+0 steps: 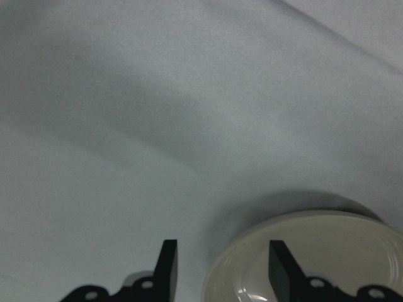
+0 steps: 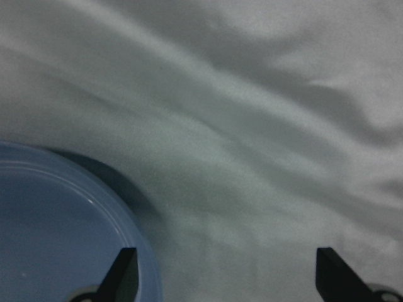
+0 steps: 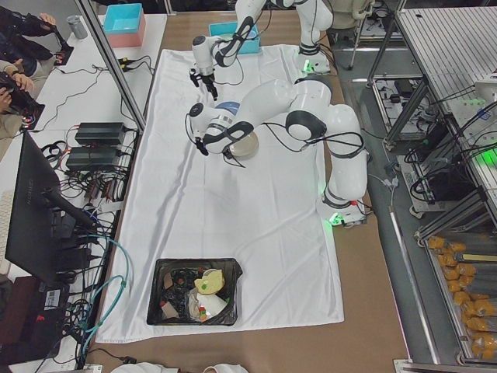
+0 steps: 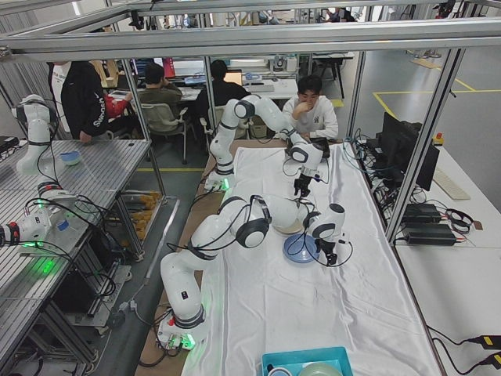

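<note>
A beige plate [image 3: 245, 148] lies on the white cloth, with a blue plate [image 4: 300, 251] beside it. My left gripper hangs over the beige plate's edge, open, with the rim below between and under its fingers. My right gripper is open over the blue plate's edge; the plate's rim shows at the lower left of the right wrist view, below one finger. Neither gripper shows anything held.
A black bin [image 3: 165, 311] with mixed items sits at the near end of the cloth in the camera left view. A turquoise tray [image 4: 301, 352] with dishes is at the opposite end. Much cloth between is clear.
</note>
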